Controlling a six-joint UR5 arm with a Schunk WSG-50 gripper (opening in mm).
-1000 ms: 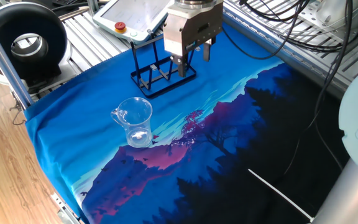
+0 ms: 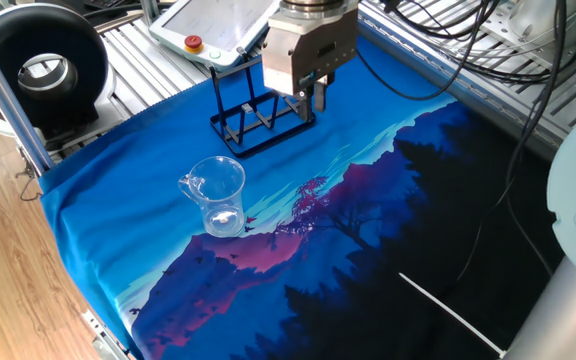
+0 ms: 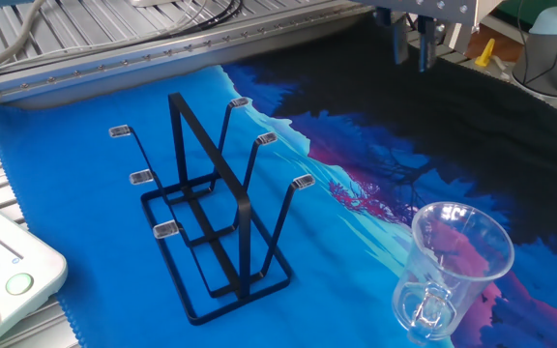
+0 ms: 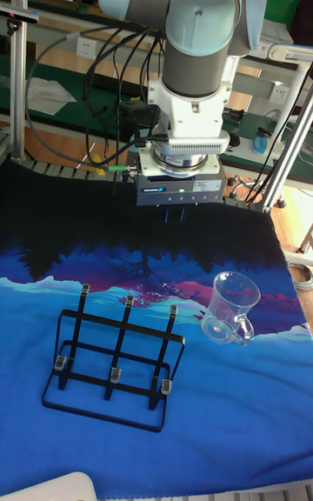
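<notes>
A clear glass cup with a handle (image 2: 216,190) stands upright on the printed cloth, its handle towards the left in exterior view 1. The same cup (image 3: 450,266) is at the right in exterior view 2. A black wire rack with several upright prongs (image 3: 222,275) rests on the blue part of the cloth, empty. My gripper (image 2: 313,103) hangs above the cloth, away from the cup. Its fingers (image 3: 425,50) are close together but a narrow gap shows between them, with nothing in it. In exterior view 3 the gripper (image 4: 174,214) is beyond both rack and cup.
A teach pendant with a red button (image 2: 194,43) lies beside the rack at the cloth's edge. Cables (image 2: 528,110) hang at the right in exterior view 1. The dark part of the cloth (image 4: 56,223) is clear apart from a thin white rod (image 2: 453,312).
The gripper's fingers have drawn much closer together over the last second. The arm holds about the same place, and the cup and rack have not moved.
</notes>
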